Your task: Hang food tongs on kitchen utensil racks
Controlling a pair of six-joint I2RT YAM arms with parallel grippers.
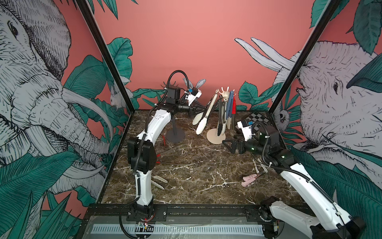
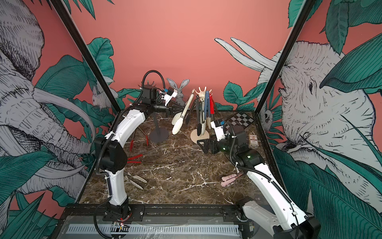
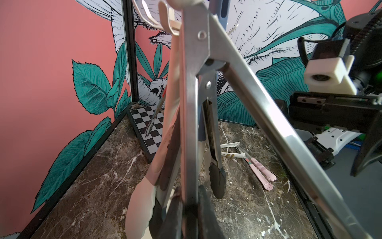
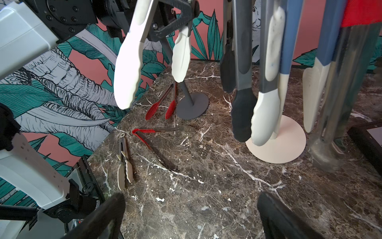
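Note:
Cream-tipped tongs [image 1: 202, 124] hang splayed from my left gripper [image 1: 202, 112], which is shut on one metal arm of them. In the left wrist view that steel arm [image 3: 190, 131] runs down between the two dark fingers. The top of the tongs is close to the left side of the beige rack [image 1: 225, 92]; whether it touches a hook cannot be told. Several other tongs [image 4: 243, 79] in grey, blue and red hang on that rack, above its round base [image 4: 278, 147]. Low in front of the rack, my right gripper [image 1: 232, 146] stands open and empty.
A dark rack with a round base [image 1: 175, 135] stands at the left, beside red tongs [image 4: 161, 101]. More tongs lie on the marble: red-handled [image 4: 153, 137], cream [image 4: 124, 163], pink [image 1: 250, 178]. A checkered board [image 2: 241, 119] lies back right. The table's middle front is bare.

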